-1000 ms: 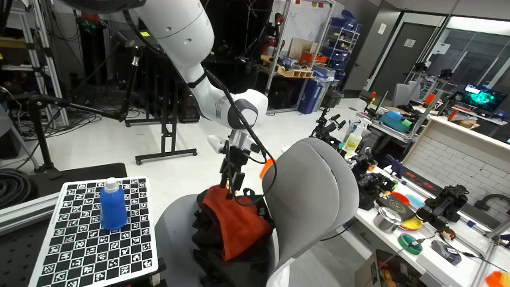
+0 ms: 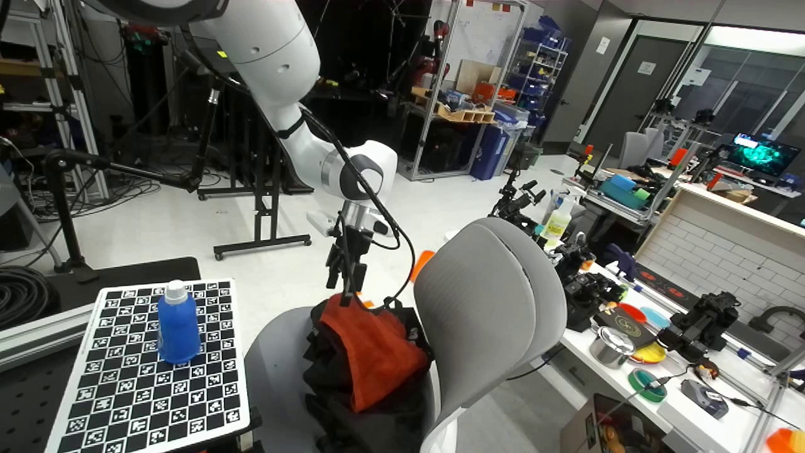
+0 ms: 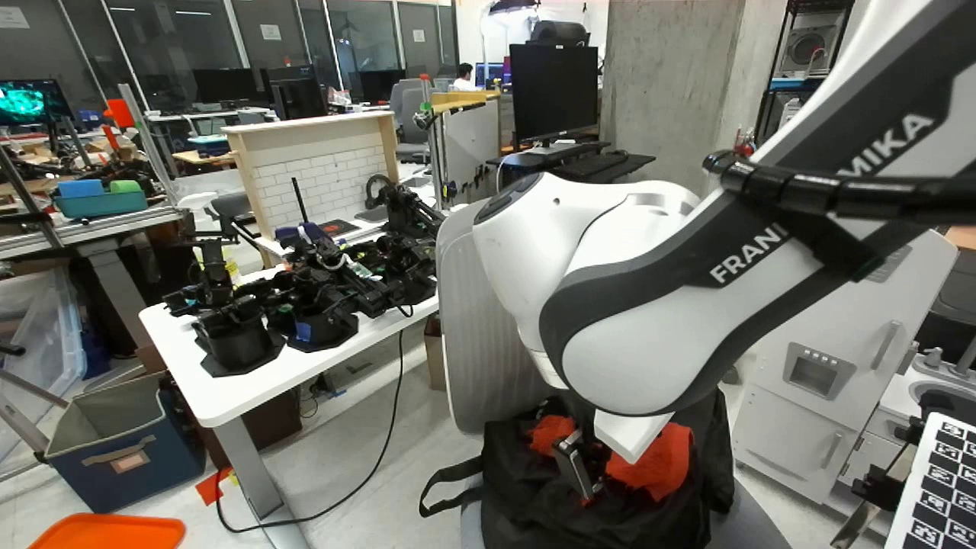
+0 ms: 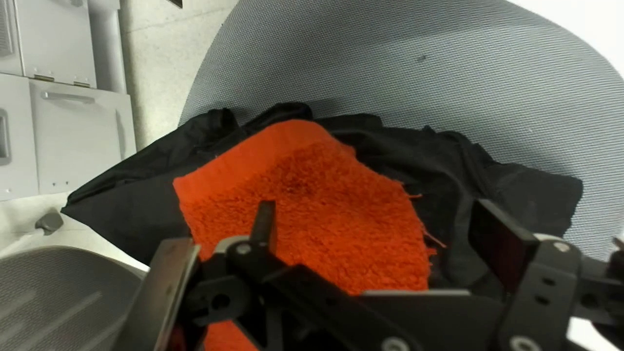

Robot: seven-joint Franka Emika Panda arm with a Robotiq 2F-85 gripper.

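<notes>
A red-orange towel (image 2: 375, 353) is draped over a black bag (image 2: 332, 411) on the seat of a grey chair (image 2: 279, 362). My gripper (image 2: 345, 290) hangs just above the towel's far end in exterior view 1. Seen from the wrist, the gripper is open with its fingers wide apart; the towel (image 4: 304, 193) spreads below and between them, and the black bag (image 4: 403, 146) shows under the right finger. Nothing is held. In exterior view 2 the arm partly covers the towel (image 3: 660, 462) and the bag (image 3: 521, 499).
The chair's backrest (image 2: 483, 317) rises close to the right of the gripper. A blue bottle (image 2: 178, 324) stands on a checkered board (image 2: 151, 408) at left. A white table (image 3: 219, 384) carries several black devices. A toy kitchen (image 3: 805, 402) stands behind the chair.
The arm and gripper have shifted left and slightly up in exterior view 1, away from the backrest. Towel, bag and bottle look unmoved.
</notes>
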